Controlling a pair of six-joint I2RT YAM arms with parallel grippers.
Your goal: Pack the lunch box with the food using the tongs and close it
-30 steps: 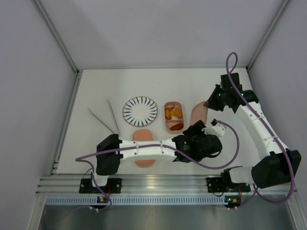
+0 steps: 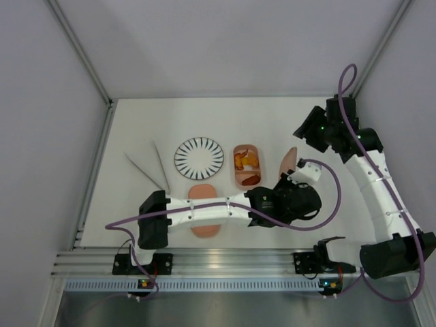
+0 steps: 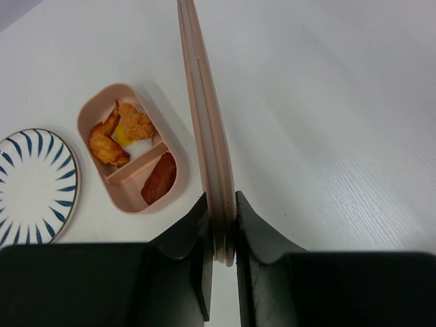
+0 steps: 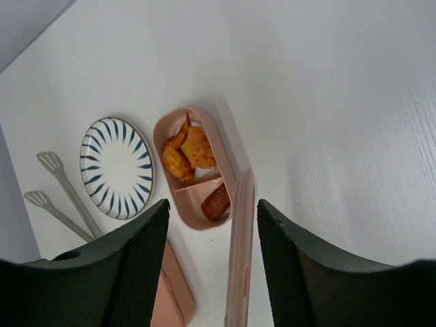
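The pink lunch box (image 2: 251,184) rests on the table, fried food pieces (image 4: 197,148) in its larger compartment and a brown piece (image 4: 216,202) in the smaller. To its right, a thin pink lid-like piece (image 2: 289,159) is held on edge, clear of the box in the top view. My left gripper is shut on its near end. The right gripper is open with its tips just beyond the far end of that piece, apart from it in the top view. A striped plate (image 2: 199,158) lies left of the box, empty.
Two slotted utensils (image 4: 65,184) lie left of the plate. Another pink piece (image 2: 205,231) sits partly under the left arm, which spans the front of the table. Bare white tabletop (image 2: 184,116) stretches behind the plate.
My right gripper has let go of the pink piece's far end and backed away up and to the right. The piece now shows narrower, turned more on edge, shifted slightly right.
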